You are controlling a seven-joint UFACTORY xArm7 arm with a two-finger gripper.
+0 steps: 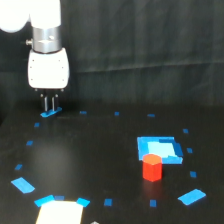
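Note:
At the upper left my gripper (51, 107) points down just above the dark table, over a blue tape mark. Its two fingers stand close together, and no object shows between them. Well to the right, a red block (152, 168) stands in front of a blue tray (141, 149) with a pale white inside. The block overlaps the tray's near edge in this view; whether they touch cannot be told. A pale whitish-yellow object (59, 213) is cut off by the bottom edge.
Small blue tape squares dot the dark table. Larger light-blue strips (22, 185) lie at the left, the bottom and the lower right. The middle of the table is clear between gripper and tray. A dark curtain (140, 50) hangs behind.

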